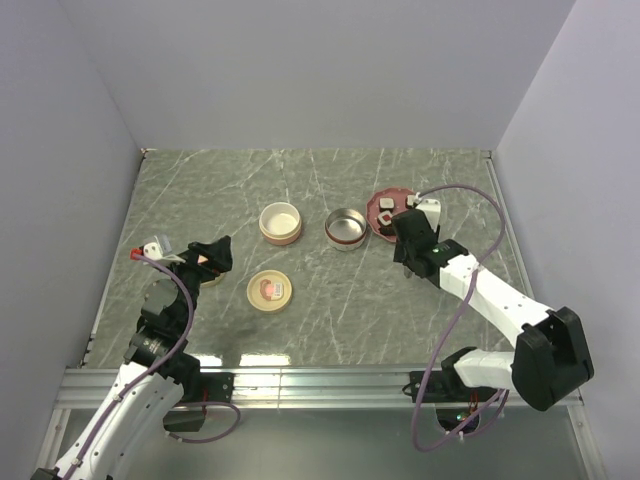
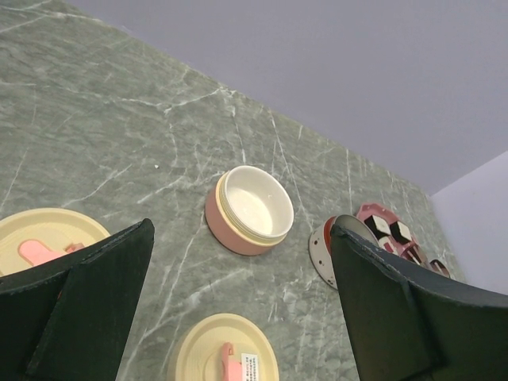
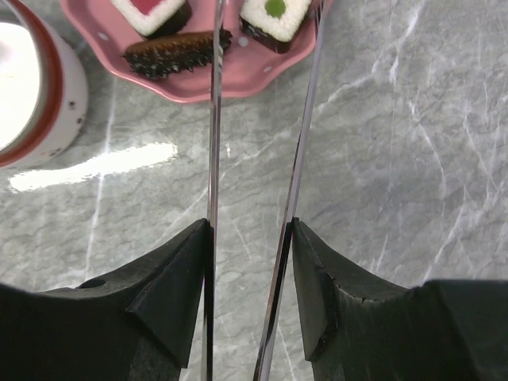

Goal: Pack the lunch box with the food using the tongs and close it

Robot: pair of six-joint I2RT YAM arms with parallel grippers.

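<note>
Two thin metal sticks (image 3: 214, 143), probably tongs or chopsticks, are held in my right gripper. They spread apart upward over the pink plate (image 3: 182, 87). A rice piece with a green dot (image 3: 274, 20) lies between their far ends; whether they touch it, I cannot tell. On the same plate are a red-topped rice piece (image 3: 155, 12) and a long brown piece (image 3: 171, 54). At the left, my left gripper (image 1: 214, 257) hangs open above the table, its fingers (image 2: 95, 302) wide apart and empty. Cream bowls (image 1: 281, 222) stand nested at the back middle.
A round metal-lined container (image 1: 346, 228) stands just left of the plate. A cream lid (image 1: 269, 291) with a pink clip lies front of centre, and another lid (image 2: 48, 230) is partly under the left gripper. The table's middle right is clear.
</note>
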